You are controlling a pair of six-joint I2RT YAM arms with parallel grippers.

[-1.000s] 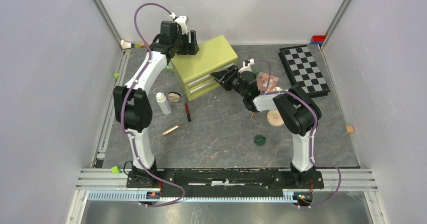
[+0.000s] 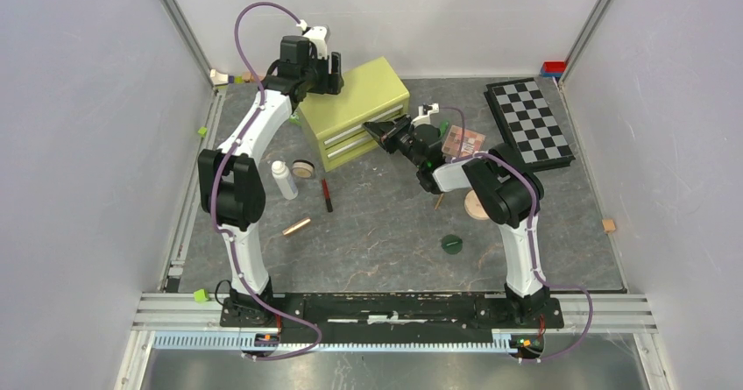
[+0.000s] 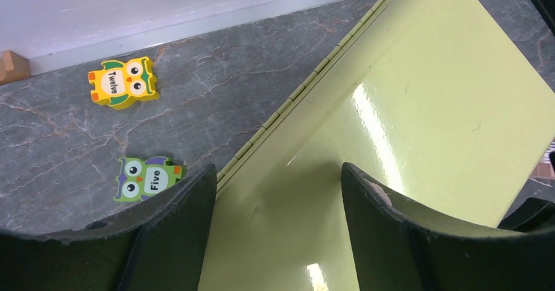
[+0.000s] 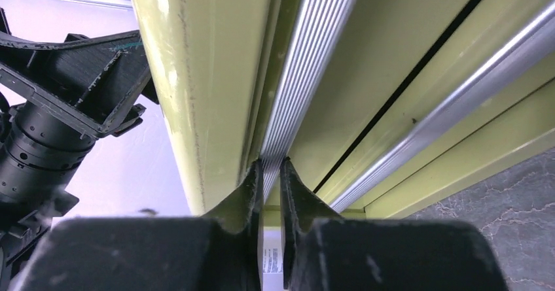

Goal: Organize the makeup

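Observation:
A yellow-green box (image 2: 359,96) with two drawers stands at the back, turned at an angle. My left gripper is over its top near the rear edge, fingers apart, only the box's surface showing between them. At the front, my right gripper is at the upper drawer's silver handle (image 4: 313,62). Its fingers are close together with part of the handle showing at the narrow gap; whether they clamp it is unclear. Both drawers look shut. On the table lie a white bottle (image 2: 285,181), a jar (image 2: 303,169), a red-and-black stick (image 2: 327,195) and a gold tube (image 2: 297,227).
A dark green round item (image 2: 451,244) and a pale disc (image 2: 474,205) lie to the right, with a printed pink square (image 2: 466,141) behind. A chessboard (image 2: 534,120) fills the back right. Owl blocks (image 3: 124,83) sit behind the box. The front middle is mostly bare.
My right gripper has moved slightly left along the box's front, and its fingers have drawn together. The box has shifted slightly backward. The left arm looks almost still.

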